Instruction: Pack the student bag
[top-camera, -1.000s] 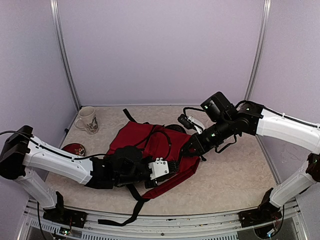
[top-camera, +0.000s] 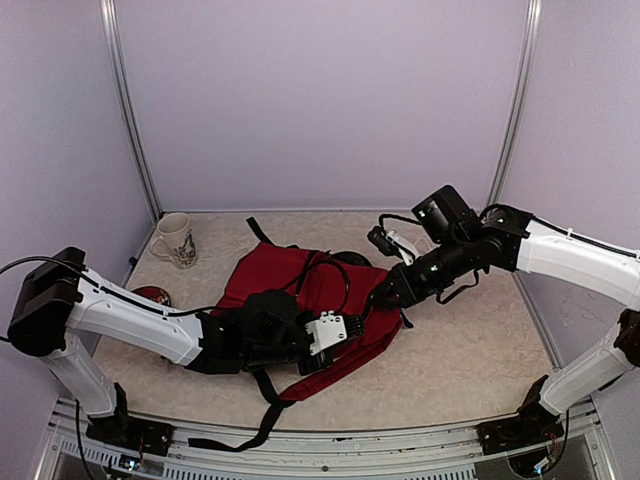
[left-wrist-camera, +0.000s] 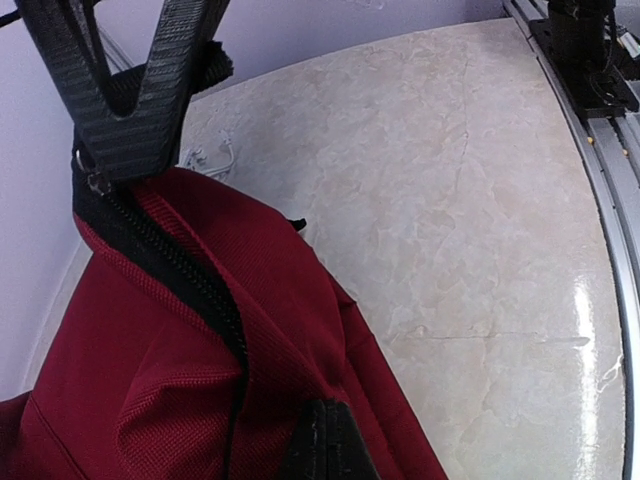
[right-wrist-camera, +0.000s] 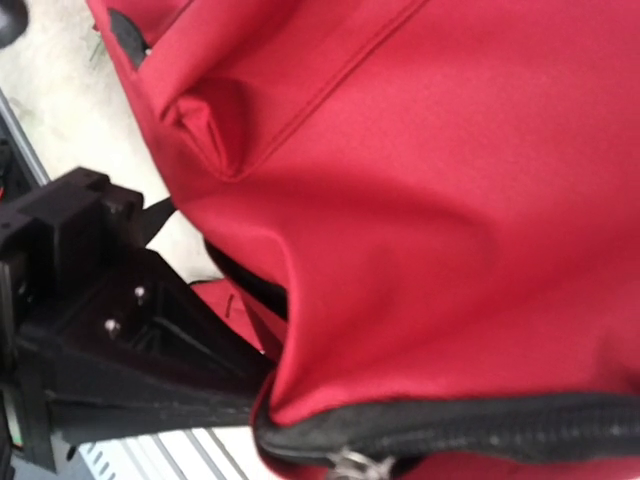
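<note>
The red student bag (top-camera: 285, 275) lies flat in the middle of the table, its black straps loose. In the left wrist view, a black zipper (left-wrist-camera: 190, 275) runs along a raised fold, with a metal pull (left-wrist-camera: 97, 183) at its upper end. There my right gripper (top-camera: 373, 300) is shut on the bag's zipper edge. My left gripper (top-camera: 357, 326) is shut against the red fabric near the zipper, nothing showing between its fingers. In the right wrist view, a zipper (right-wrist-camera: 500, 425) crosses the bottom beside red cloth; my right fingertips do not show clearly there.
A white patterned mug (top-camera: 177, 240) stands at the back left. Behind my left arm, a dark red round object (top-camera: 150, 296) is partly hidden. A black strap (top-camera: 240, 443) hangs over the front rail. The table's right side is clear.
My left gripper moved slightly right along the bag. The right gripper has shifted slightly right, still at the bag's edge.
</note>
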